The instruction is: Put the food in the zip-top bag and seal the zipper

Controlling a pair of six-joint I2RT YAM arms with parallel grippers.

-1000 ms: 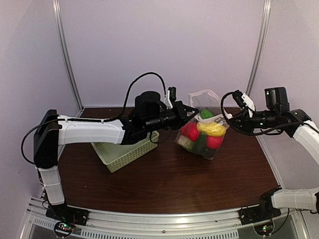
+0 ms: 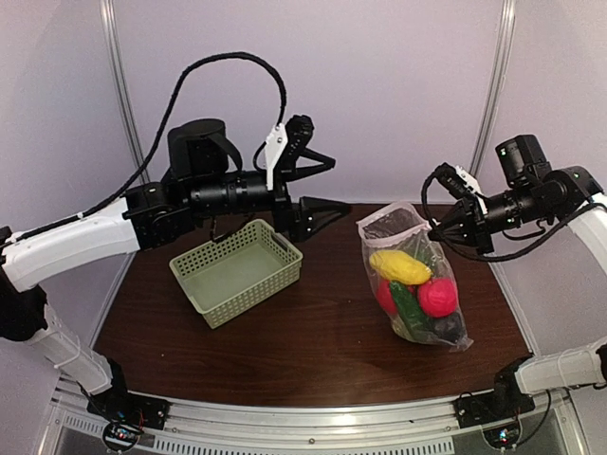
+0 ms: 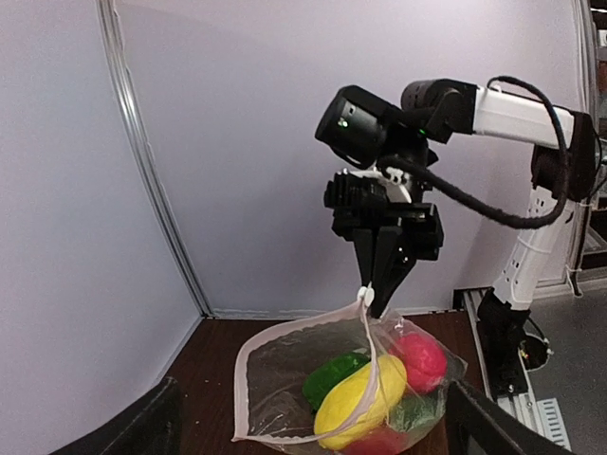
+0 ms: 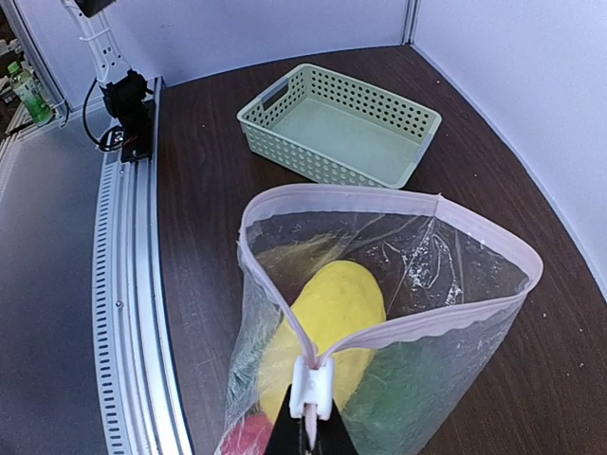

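The clear zip top bag (image 2: 375,284) hangs tilted from my right gripper (image 2: 438,233), its mouth gaping. At one end of the pale zipper rim (image 4: 322,197), a white slider (image 4: 311,387) sits at my right fingertips, which are shut on the bag there. Inside the bag lie a yellow food piece (image 2: 399,266), a red one (image 2: 437,297), a long green one (image 2: 408,309) and others partly hidden. My left gripper (image 2: 334,187) stands open to the left of the bag, apart from it, with nothing between its fingers; its dark fingers (image 3: 142,422) edge the left wrist view.
A pale green basket (image 2: 211,309) stands empty at the left of the brown table (image 2: 313,351). The left arm reaches over it. Bare table lies between basket and bag and along the front.
My left gripper went from the bag's left edge up and to the left, opening its fingers. The bag swung and now hangs tilted, its lower end farther right. The right gripper shifted only slightly.
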